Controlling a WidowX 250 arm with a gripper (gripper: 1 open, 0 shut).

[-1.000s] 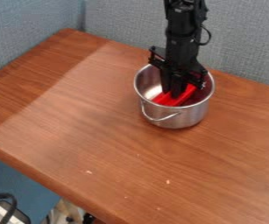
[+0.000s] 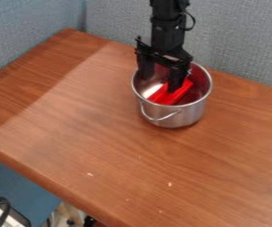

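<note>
A silver metal pot with a wire handle stands on the wooden table, holding a red object. My black gripper is open over the back left of the pot's mouth, above the red object. Whether its fingertips touch the pot or the object is unclear.
The wooden table is bare to the left, front and right of the pot. Grey padded walls stand behind it. A blue floor and some equipment show past the table's lower left edge.
My gripper has moved left from over the pot's middle toward its back left, uncovering more of the red object.
</note>
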